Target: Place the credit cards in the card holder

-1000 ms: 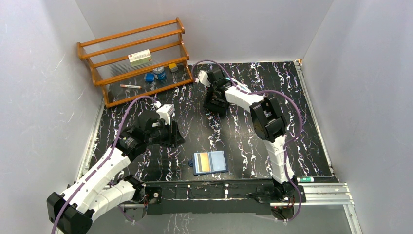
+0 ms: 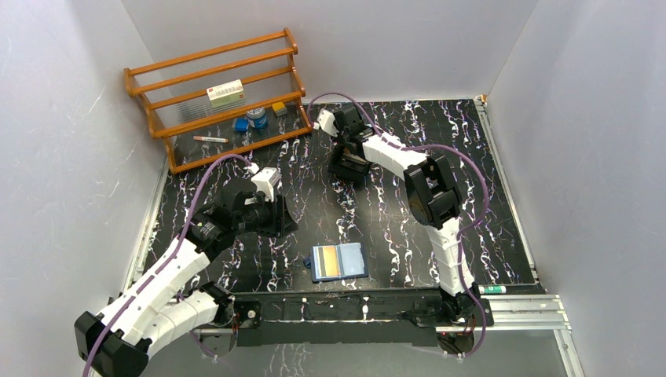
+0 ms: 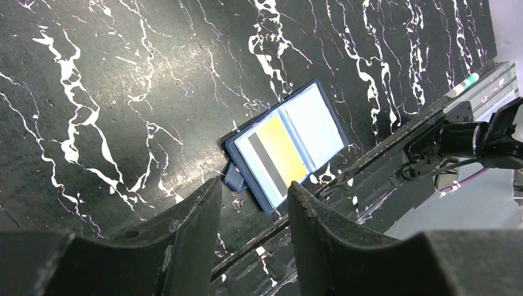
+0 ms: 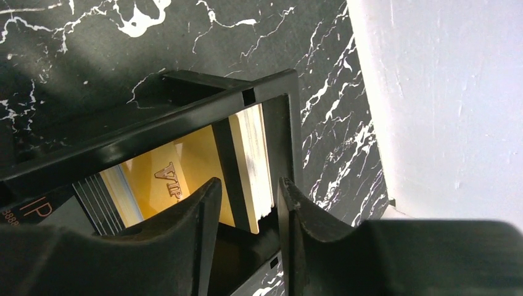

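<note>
An open blue card holder lies near the table's front edge, a yellow card and a dark-striped card showing in its left half and a pale blank right half. In the left wrist view the holder is beyond my left gripper, which is open and empty. At the back, a black box holds upright bundles of cards. Over it stands my right gripper, open, its fingertips on either side of the pale card bundle at the box's right end. Whether they touch the cards is hard to tell.
A wooden rack with small boxes, a blue tin and a marker fills the back left. Behind the black box rises the white wall. Open tabletop separates box and holder.
My right gripper has shifted very slightly over the black box. The left arm and the card holder look the same.
</note>
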